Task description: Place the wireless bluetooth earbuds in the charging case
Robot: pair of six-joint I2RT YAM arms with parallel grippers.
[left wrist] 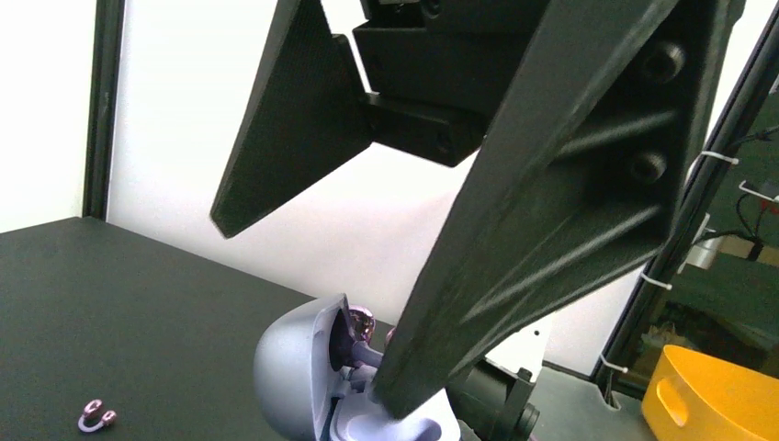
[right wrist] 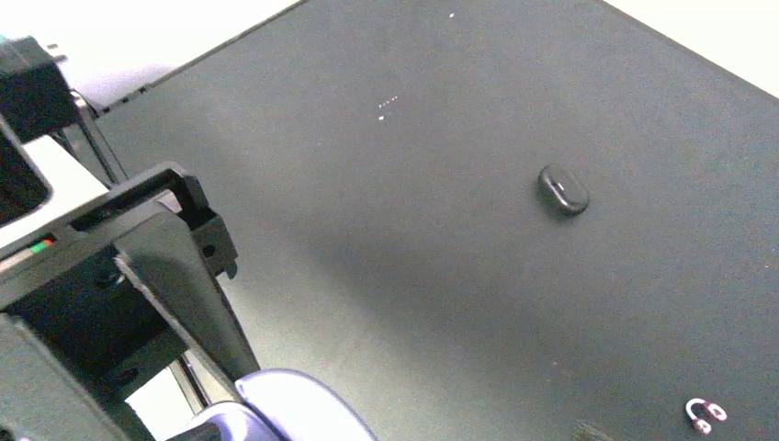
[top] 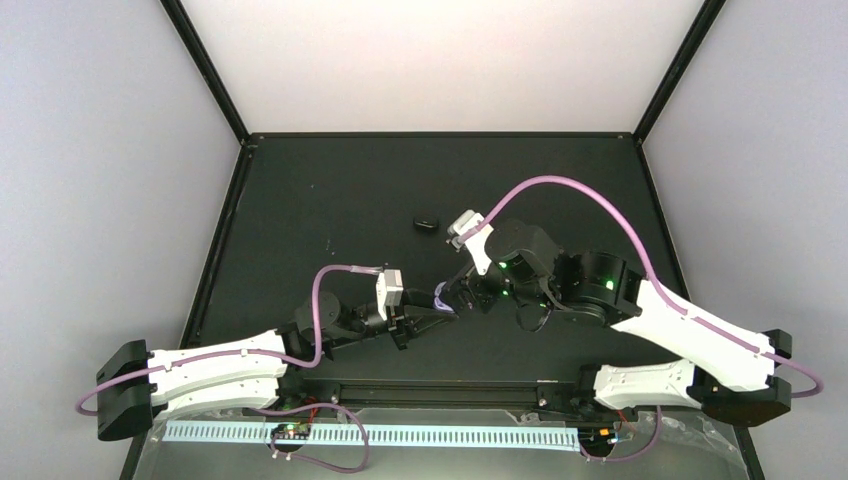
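Observation:
The lavender charging case point(left wrist: 294, 367) has its lid open at the bottom of the left wrist view, with part of its base point(left wrist: 404, 427) showing. My left gripper point(top: 436, 309) is shut on the case. Against the inner side of the lid stands an earbud with a shiny pink bead point(left wrist: 363, 322); how deep it sits cannot be told. Close over the case is my right gripper point(top: 459, 299), its fingers point(right wrist: 188, 294) apart and partly cut off by the frame. A second clip-shaped earbud, pink-beaded, lies alone on the black table, also in the left wrist view point(left wrist: 95, 416).
A small black oval object point(right wrist: 562, 189) lies toward the back of the table point(top: 330, 190). Most of the back and left is bare. A yellow bin point(left wrist: 716, 395) shows at the right of the left wrist view.

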